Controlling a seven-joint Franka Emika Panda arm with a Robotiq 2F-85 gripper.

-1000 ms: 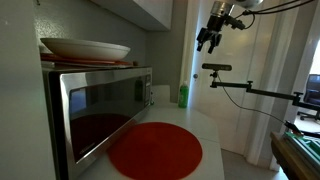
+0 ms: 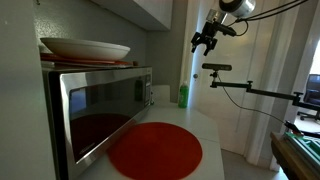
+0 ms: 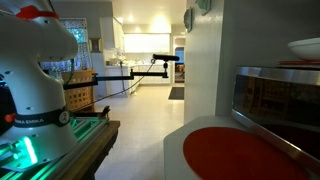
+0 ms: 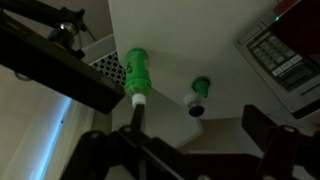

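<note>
High above the far end of the counter, my gripper [image 2: 204,46] hangs at the upper right of the first exterior view. It is open, its two dark fingers spread apart. From the wrist view, the gap between the fingers shows pale surface and no held object. Beyond them appear a green bottle [image 4: 138,72] with a pale tip and a smaller green item [image 4: 201,87] with a dark end. One green bottle [image 2: 183,96] stands upright at the counter's far end, well below the gripper. The second exterior view does not show the gripper.
A red round mat [image 2: 155,150] lies on the near counter, beside a microwave [image 2: 105,102] with a white bowl [image 2: 85,49] on top. The white robot arm [image 3: 38,100] fills the left of the second exterior view. Open floor [image 3: 150,120] lies beyond the counter.
My gripper has shifted slightly left in the first exterior view, and it has dropped a little. The counter items have not moved.
</note>
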